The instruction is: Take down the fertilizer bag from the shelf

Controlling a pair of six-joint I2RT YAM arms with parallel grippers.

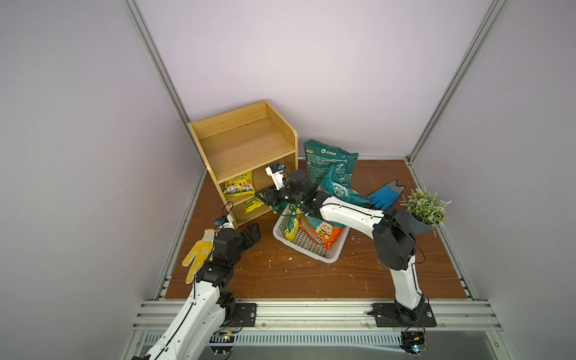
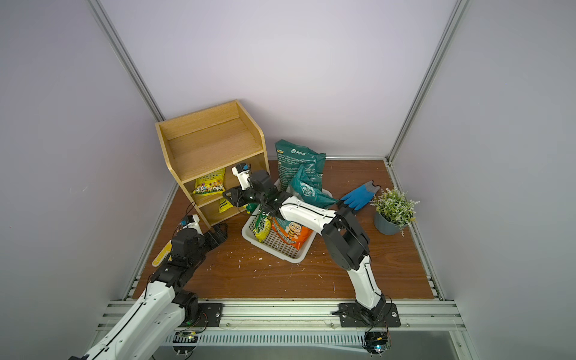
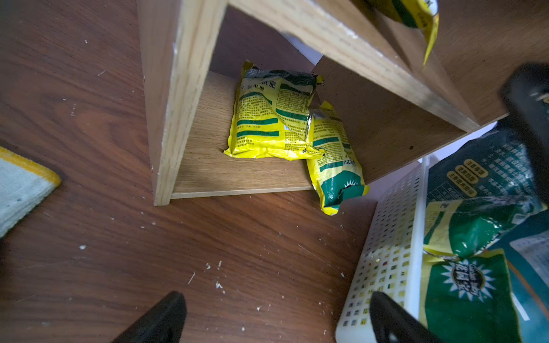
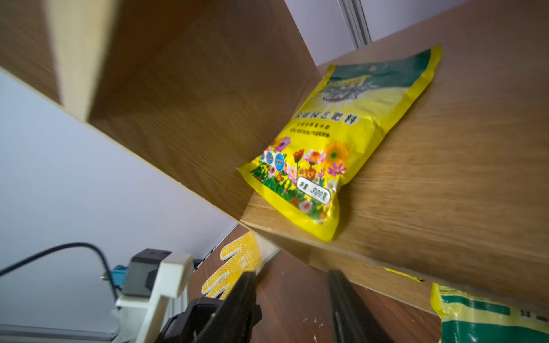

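A yellow fertilizer bag (image 4: 326, 143) with printed flowers lies on the middle level of the wooden shelf (image 1: 246, 147), near its left wall. My right gripper is open in front of that level, empty, pointing toward the bag but apart from it. On the bottom level are two more yellow-green bags: one bag (image 3: 274, 117) rests on the board, and a second bag (image 3: 337, 160) leans beside it with its end over the front edge. My left gripper stands open and empty above the table in front of the shelf.
Right of the shelf, a white basket (image 1: 327, 259) holds several bags, including an orange bag (image 1: 324, 230). A yellow glove (image 1: 198, 258) lies beside the left arm. A blue glove (image 1: 387, 195) and potted plant (image 1: 423, 213) are at right. The front table is mostly clear.
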